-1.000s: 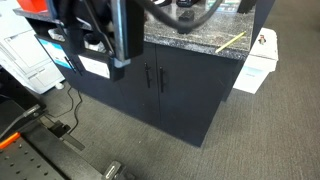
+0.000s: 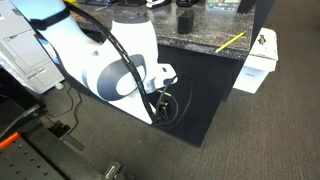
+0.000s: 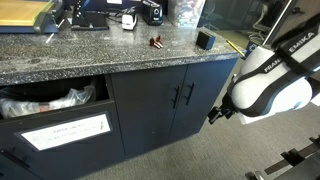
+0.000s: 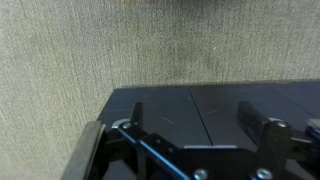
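In front of the dark cabinet doors (image 3: 150, 110), well above the floor, my gripper (image 3: 222, 115) hangs at the end of the white arm (image 3: 268, 95). Its two dark fingers stand wide apart in the wrist view, with nothing visible between them. Beyond them show the dark cabinet front (image 4: 165, 108) with a seam and the grey carpet (image 4: 200, 45). Two upright door handles (image 3: 176, 96) are visible to the left of the gripper in exterior view 2. In exterior view 1 the arm covers much of the cabinet.
Above the cabinet runs a speckled countertop (image 3: 110, 55) holding a black block (image 3: 206, 40), small reddish items (image 3: 156, 42) and a yellow stick (image 2: 230, 42). A drawer (image 3: 50, 100) at left stands open, with a plastic bag inside. A white bin (image 2: 258, 60) stands at the cabinet's far end.
The arm has swung down from above the countertop to in front of the cabinet. It now covers the door handles in exterior view 1; the doors show no clear change.
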